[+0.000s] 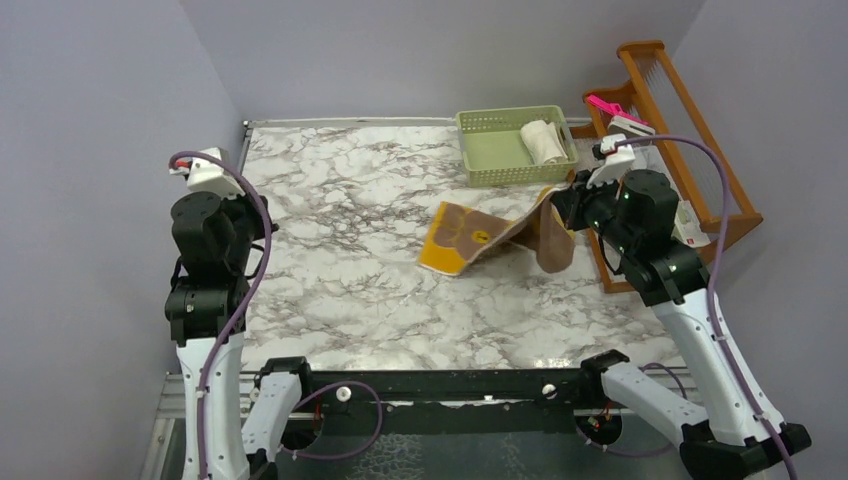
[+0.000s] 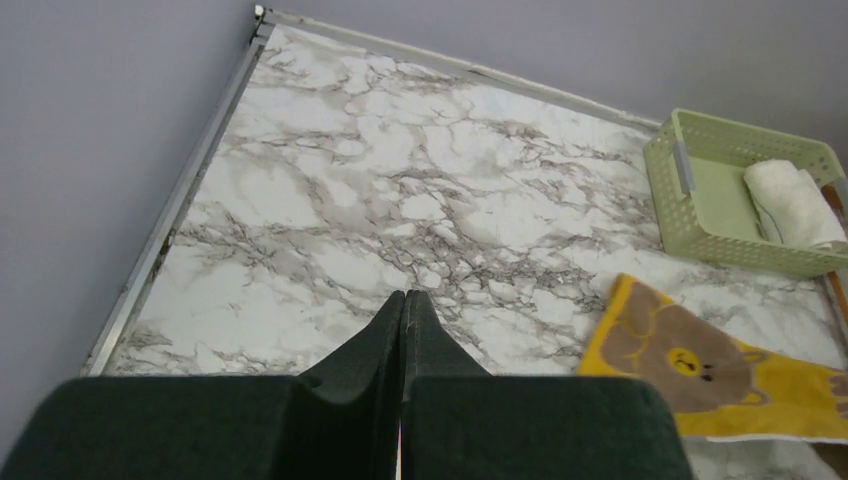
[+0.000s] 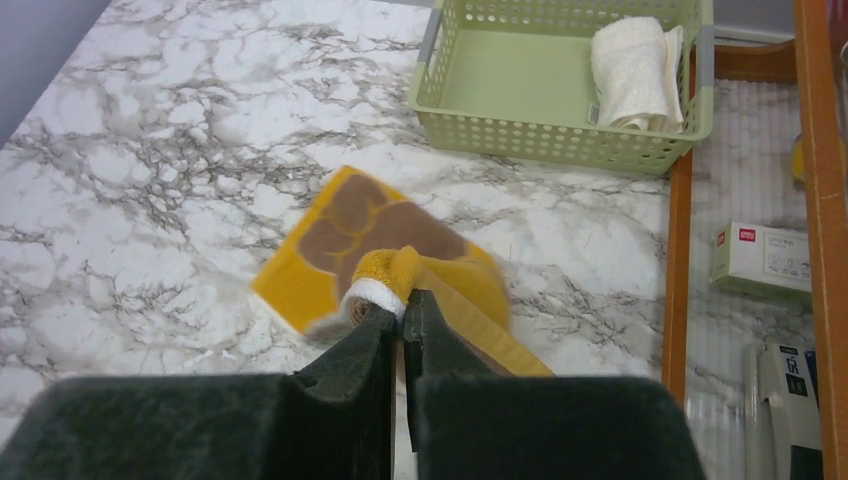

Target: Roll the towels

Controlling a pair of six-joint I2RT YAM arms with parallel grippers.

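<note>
The brown and yellow towel hangs by one corner from my right gripper, which is shut on it. Its left part, with a bear's face, sweeps out to the left, blurred. A twisted fold drops below the right fingertips in the top view. Over the left side of the table, my left gripper is shut, with nothing visible between its fingertips. A wide gap separates it from the towel. The towel's far side is partly hidden by its own folds.
A green basket stands at the back right, holding a rolled white towel. Right of it is a wooden rack with small boxes. The marble table is bare at left and front.
</note>
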